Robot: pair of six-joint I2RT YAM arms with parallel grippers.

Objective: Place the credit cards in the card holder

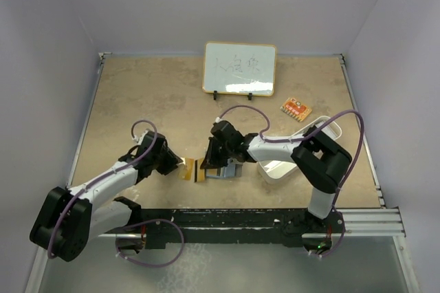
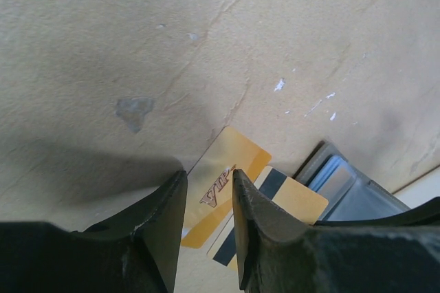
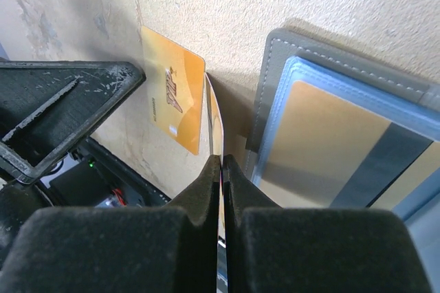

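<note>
The orange card (image 1: 187, 169) lies low at the table's front middle. My left gripper has one fingertip at an edge of this card (image 2: 230, 162), the other over its face. Pinched thin between the fingertips of my right gripper is the beige card with a black stripe (image 3: 216, 124), seen edge-on there. In the left wrist view this striped card (image 2: 295, 200) is close beside the orange one. The blue-grey card holder (image 3: 275, 93) lies open under my right arm, with a beige, dark-striped card (image 3: 323, 142) showing inside it.
A white bin (image 1: 273, 172) stands right of the holder, partly behind my right arm. At the back are a small whiteboard (image 1: 239, 69) and an orange pack (image 1: 295, 109). The table's middle and back left are clear.
</note>
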